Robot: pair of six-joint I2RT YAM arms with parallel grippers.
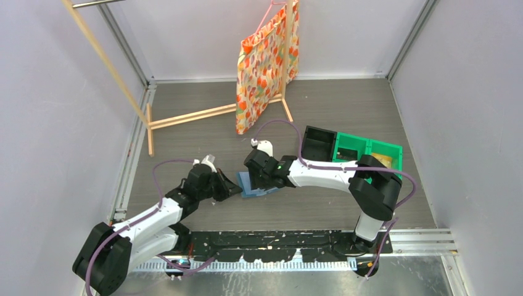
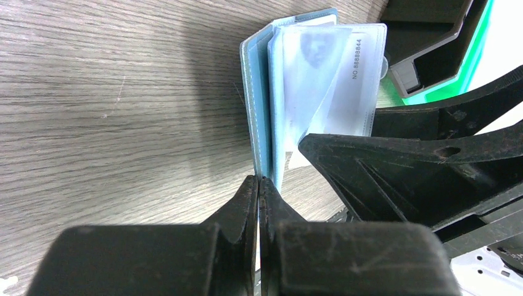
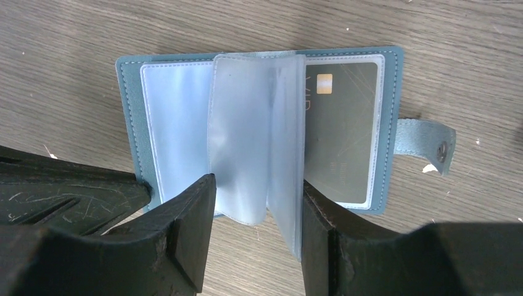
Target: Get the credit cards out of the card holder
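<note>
The blue card holder (image 3: 132, 111) lies spread on the table, its clear sleeves standing up in the middle. In the right wrist view a dark grey credit card (image 3: 345, 142) with a gold chip sits in the right-hand sleeve. A white card (image 2: 354, 80) with printed digits shows in the left wrist view. My left gripper is shut on the holder's left edge. Over the holder, my right gripper is open, with the raised clear sleeves (image 3: 240, 135) between its fingers. From the top, the right arm covers much of the holder.
Right of the holder stand a black bin (image 1: 319, 143) and a green bin (image 1: 387, 150). A wooden rack with a patterned cloth (image 1: 266, 68) is at the back. The holder's strap (image 3: 425, 139) sticks out to the right. Table space in front is clear.
</note>
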